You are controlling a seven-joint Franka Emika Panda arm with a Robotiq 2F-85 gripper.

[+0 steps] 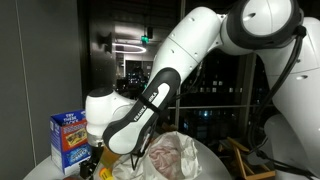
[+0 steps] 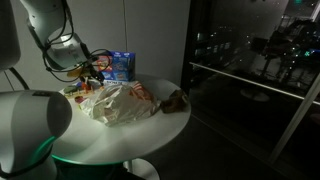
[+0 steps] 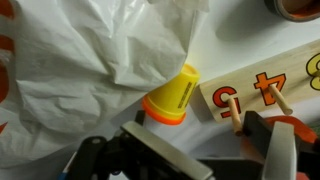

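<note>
My gripper is open above the table, its two fingers apart at the bottom of the wrist view. A yellow cup with an orange rim [image 3: 172,97] lies ahead of the fingers, beside a crumpled white plastic bag [image 3: 90,65]. To its right is a wooden board [image 3: 262,82] with painted numbers and upright pegs. A red-orange object [image 3: 290,128] shows partly behind the right finger; what it is, I cannot tell. In exterior view 1 the arm hides most of the space under the gripper.
A blue box [image 1: 69,142] stands close to the gripper at the table's back. The bag [image 2: 118,103] covers much of the tabletop. Bare white table [image 2: 150,138] shows towards the front. A brown item [image 2: 175,101] lies near the right edge.
</note>
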